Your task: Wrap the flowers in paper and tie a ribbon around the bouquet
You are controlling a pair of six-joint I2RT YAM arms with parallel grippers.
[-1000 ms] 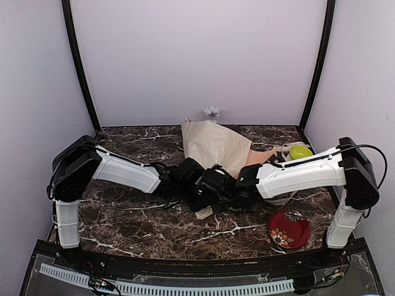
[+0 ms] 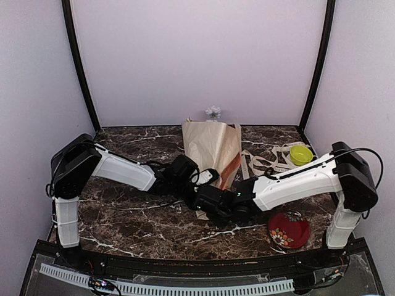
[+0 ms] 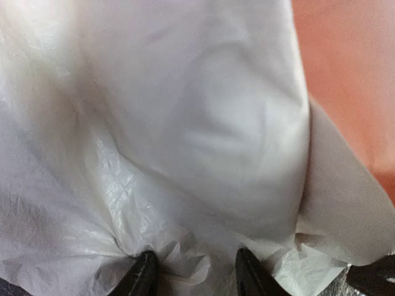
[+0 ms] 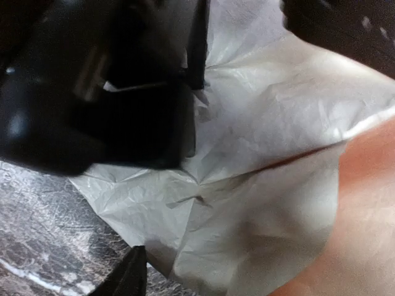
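Note:
In the top view the bouquet lies in cream wrapping paper [image 2: 208, 142], orange inside, with a white flower [image 2: 213, 113] at its far end. Both grippers meet over its near end, hiding the gathered stems. In the left wrist view, my left gripper has its fingers apart, crumpled paper showing between and around them. Of my right gripper, one finger [image 4: 131, 274] shows beside the paper's edge in the right wrist view; its other finger is not seen, so its opening cannot be judged. The left arm's dark body fills that view's upper left.
Cream ribbon [image 2: 245, 166] lies loose to the right of the bouquet, close to a yellow-green bowl [image 2: 301, 154]. At the front right sits a red flowered dish [image 2: 296, 229]. Much of the left side of the marbled table [image 2: 133, 225] is bare.
The paper's right flap, spread out to the right a second ago, has come in over the bouquet. My right gripper moved slightly left. The left arm has barely shifted.

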